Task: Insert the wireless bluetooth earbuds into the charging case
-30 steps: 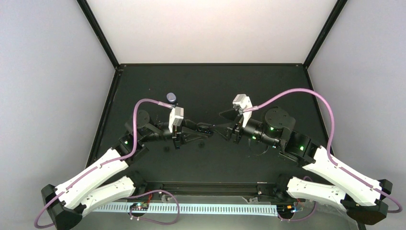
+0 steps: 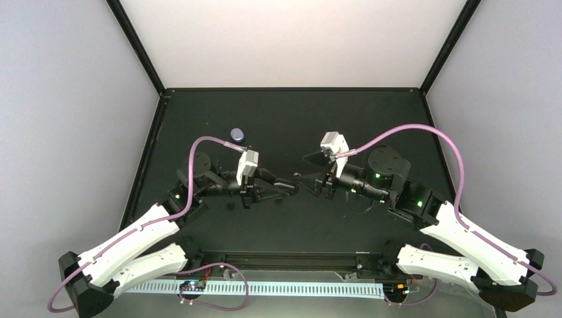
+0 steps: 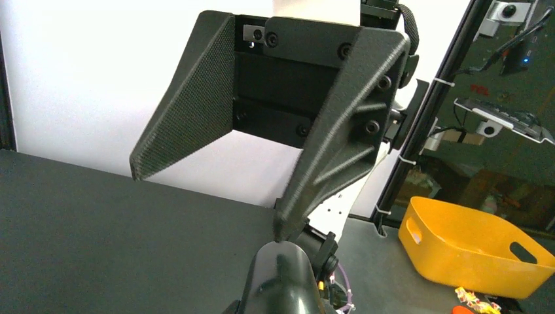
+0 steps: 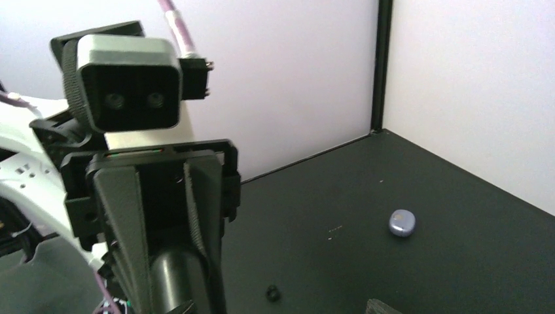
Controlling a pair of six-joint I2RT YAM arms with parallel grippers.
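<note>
A glossy black charging case [image 2: 286, 185] sits between the fingers of my left gripper [image 2: 278, 188], which is shut on it. Its smooth rounded outside faces up in the top view, and its lid looks closed there. In the left wrist view the case [image 3: 280, 278] shows at the bottom edge. My right gripper is open with nothing seen between its fingers; one fingertip lies close to the case. The right wrist view shows the case [image 4: 175, 280] between the left fingers. Any earbuds inside it are hidden.
A small blue-grey rounded object [image 2: 237, 134] lies behind the left arm. Two small dark bits, one in front of the left gripper [image 2: 278, 201] and one farther left [image 2: 230, 206], are too small to identify. A yellow basket [image 3: 478, 245] stands beyond the table. The back of the table is clear except for the small blue-grey object.
Earlier the case looked open between the two grippers; now its smooth black outside shows. The right gripper's fingers have moved slightly toward the front. The left arm has barely shifted.
</note>
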